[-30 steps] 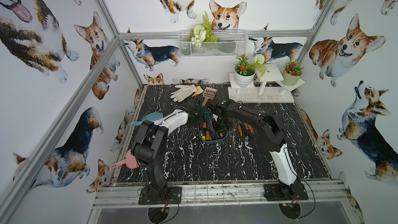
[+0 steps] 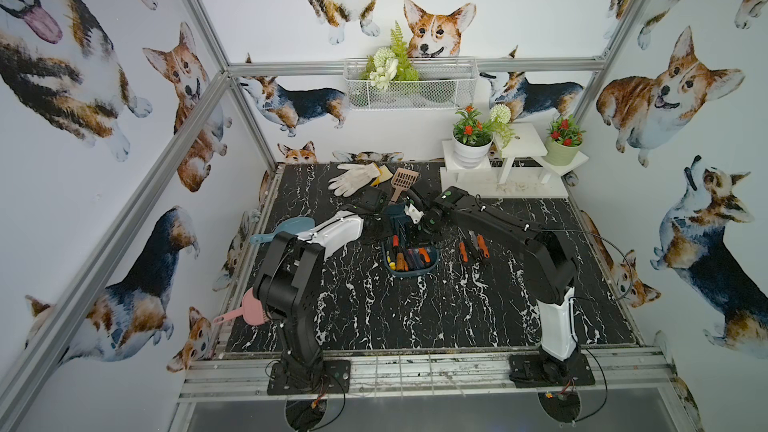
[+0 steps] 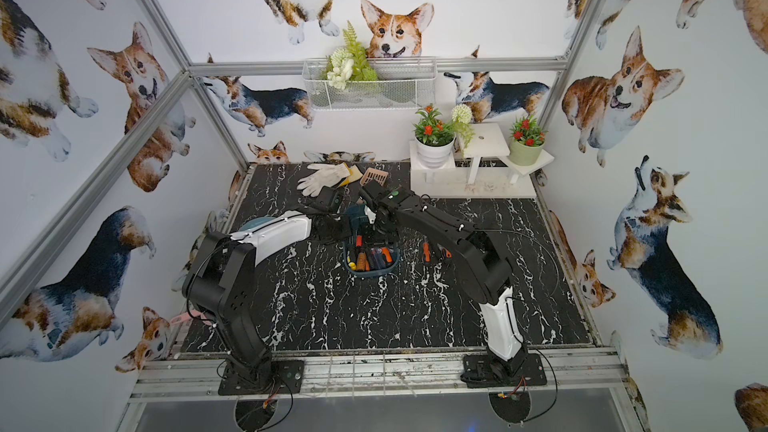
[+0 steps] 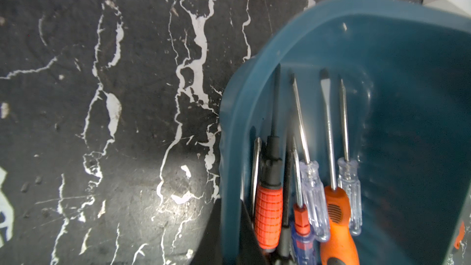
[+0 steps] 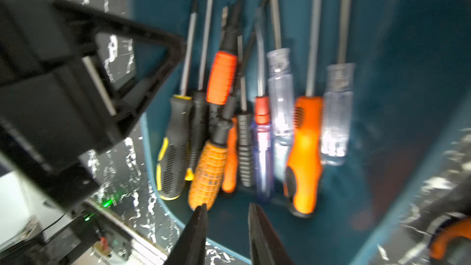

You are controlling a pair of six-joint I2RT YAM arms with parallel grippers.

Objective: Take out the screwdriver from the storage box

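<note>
The blue storage box (image 2: 413,273) stands mid-table, holding several screwdrivers. In the right wrist view these include an orange-handled screwdriver (image 5: 306,152), a yellow ribbed one (image 5: 211,171), a black-and-yellow one (image 5: 172,147) and a clear-handled one (image 5: 337,112). My left gripper is shut on the box's left wall, one finger on each side of it. Above the box's inside, my right gripper is part open, with nothing held between its fingertips. The handles lie beyond those tips in that view.
On the table right of the box lie several orange-handled tools (image 2: 463,252). A glove (image 2: 354,179) and a slotted spatula (image 2: 404,180) rest behind it, and a white plant stand (image 2: 504,182) is at back right. The front table area is clear.
My right arm's elbow has swung outward to the right, and its gripper has shifted a little over the box. The left arm and the box look unmoved.
</note>
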